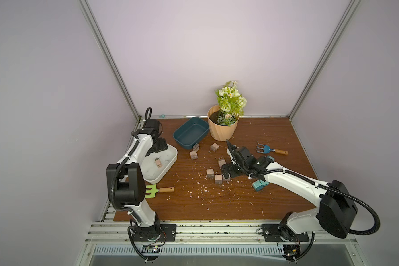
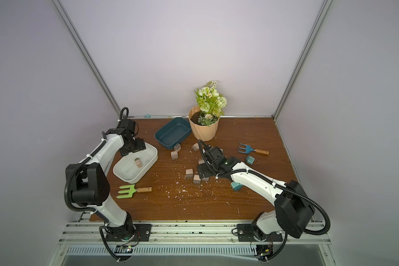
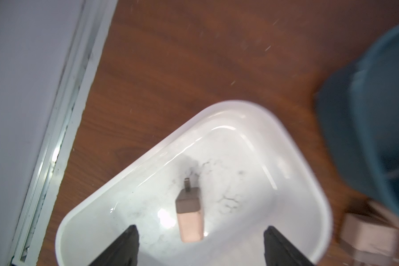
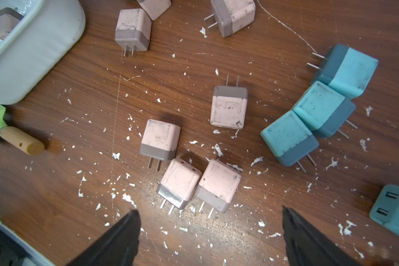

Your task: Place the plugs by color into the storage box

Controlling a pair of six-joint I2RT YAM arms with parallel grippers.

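Inside the white box (image 3: 235, 155) a single pink plug (image 3: 190, 221) lies on the floor, apart from the walls. My left gripper hovers over this box with its fingers spread and nothing between them. The dark blue box (image 1: 177, 138) stands empty behind it. Low over the middle of the table, my right gripper is open and empty. Just ahead of its fingertips lie several pink plugs, two of them side by side. Several teal plugs rest to the right.
A flower pot (image 1: 221, 130) stands at the back. A green fork (image 1: 151, 190) lies in front of the white box, and a blue fork (image 1: 263, 148) at the right. Pale scraps litter the middle; the front strip of table is free.
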